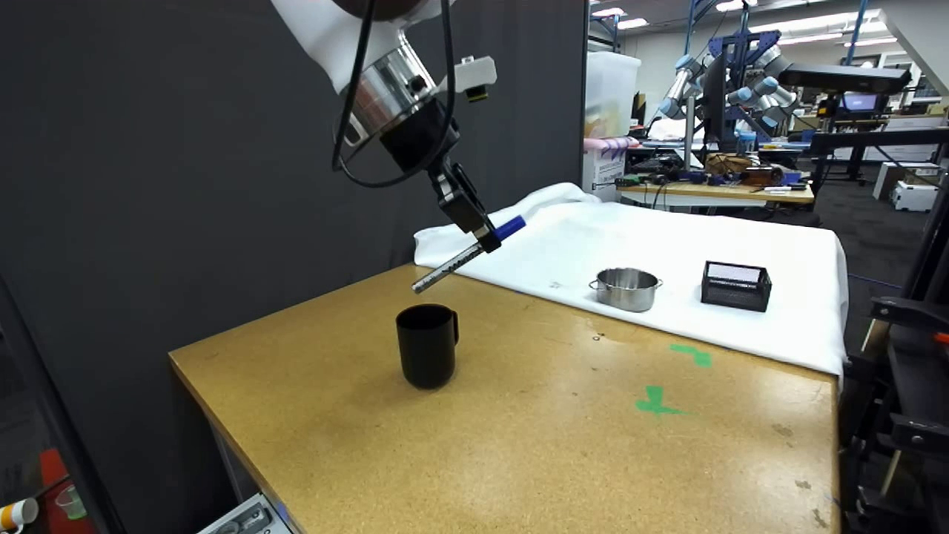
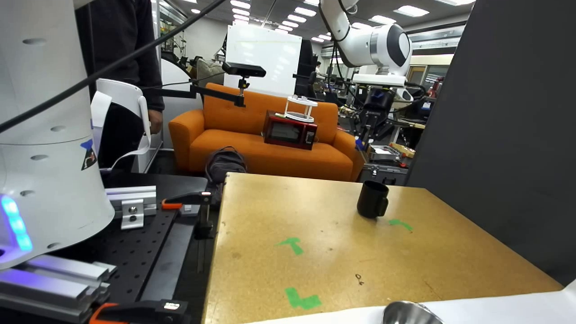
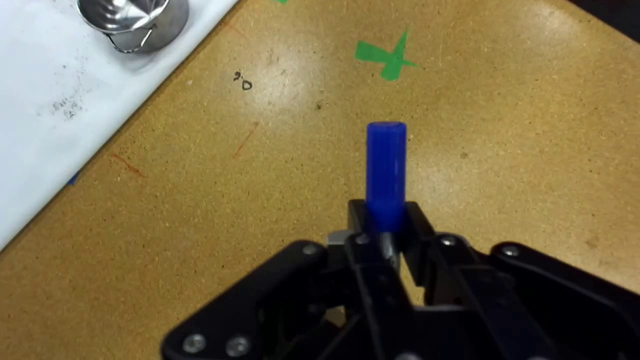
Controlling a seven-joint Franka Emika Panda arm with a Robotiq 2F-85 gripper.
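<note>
A marker with a blue cap and a grey printed barrel is pinched in my gripper, which is shut on it near the cap. It slants, its barrel end pointing down and left toward the black mug. That mug stands upright on the table, handle to the right in exterior view 1; the marker's low end is above its rim and apart from it. In the wrist view the blue cap sticks out beyond my fingers, and most of the barrel is hidden. The mug is out of that view.
A steel pot and a black mesh basket rest on the white cloth along the far side. Green tape marks lie on the wooden table, which is otherwise clear. A dark panel rises behind the mug.
</note>
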